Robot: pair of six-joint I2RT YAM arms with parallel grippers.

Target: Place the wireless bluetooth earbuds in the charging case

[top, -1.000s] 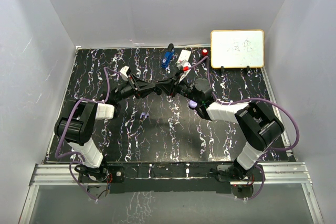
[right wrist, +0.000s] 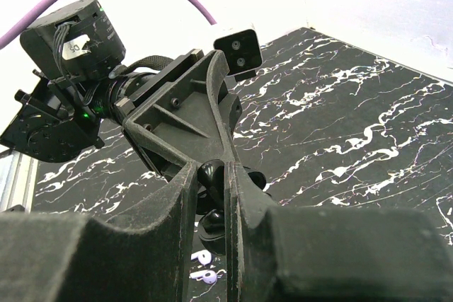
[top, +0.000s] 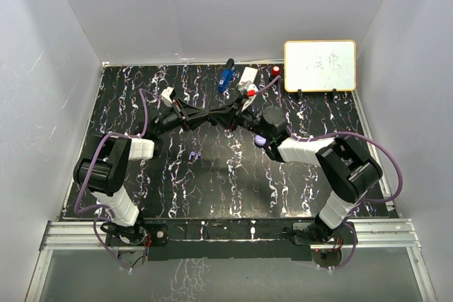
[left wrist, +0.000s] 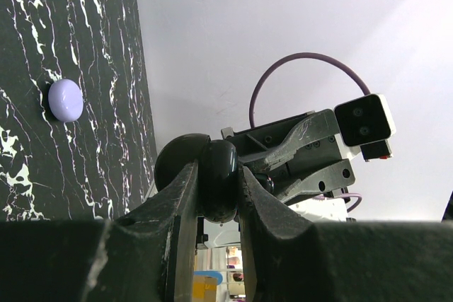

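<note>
A glossy black charging case point(left wrist: 218, 187) is pinched between the fingers of my left gripper point(top: 204, 117). In the right wrist view, black glossy parts of the case point(right wrist: 211, 230) show between the shut fingers of my right gripper point(top: 218, 114). Both grippers meet tip to tip above the table, with the case between them; whether its lid is open cannot be told. Two light purple earbuds point(right wrist: 208, 276) lie on the table below, seen from above as a small purple patch. A smooth purple case point(left wrist: 66, 100) rests on the table, apart from both grippers.
At the back stand a blue object point(top: 226, 79), a white card point(top: 248, 76) and a red-topped item point(top: 275, 71). A whiteboard point(top: 320, 66) leans at the back right. The front of the marble-patterned table point(top: 226, 199) is clear.
</note>
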